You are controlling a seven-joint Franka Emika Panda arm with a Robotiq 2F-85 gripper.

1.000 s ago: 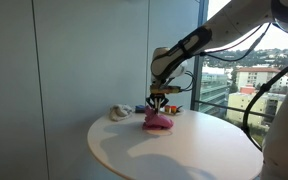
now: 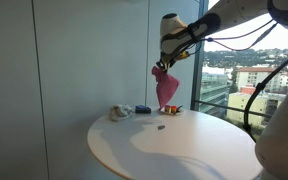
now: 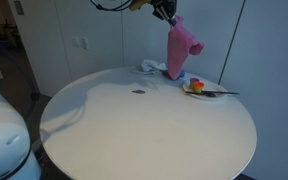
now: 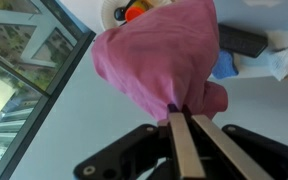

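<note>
A pink cloth [image 2: 166,86] hangs in folds from my gripper [image 2: 162,66], high over the back of the round white table. In the wrist view the gripper is shut on the bunched end of the cloth [image 4: 164,55], which spreads out beyond the fingers [image 4: 186,150]. From the other side, the cloth [image 3: 179,47] droops down in front of the wall, its lower end close to the dark and blue items at the table's back. The cloth covers part of the tabletop in the wrist view.
At the back of the table [image 3: 144,130] lie a pale cloth [image 2: 120,112], a dark object [image 2: 142,109] and a plate [image 3: 209,93] with colourful items. A small dark object [image 2: 161,127] lies near the middle. The front of the table is clear.
The pink cloth was heaped on the table a second ago, and now hangs above it. Now my gripper has lifted it clear of where it lay, uncovering a small dark object.
</note>
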